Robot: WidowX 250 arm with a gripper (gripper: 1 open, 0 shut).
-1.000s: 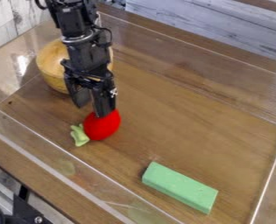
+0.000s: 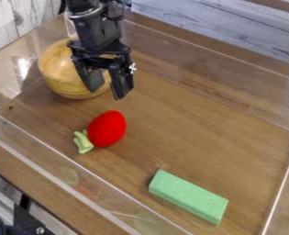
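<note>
My black gripper [image 2: 104,78] hangs over the wooden bowl [image 2: 63,64] at the upper left, above and behind a red object with a pale green top [image 2: 107,128] that lies on the table. Its fingers are dark and spread open, with nothing between them.
A light green block [image 2: 187,196] lies near the front right of the wooden table [image 2: 208,110]. The middle and back right of the table are clear. Rails run along the left and right edges.
My gripper has moved up and back, away from the red object toward the bowl. The red object stays on the table.
</note>
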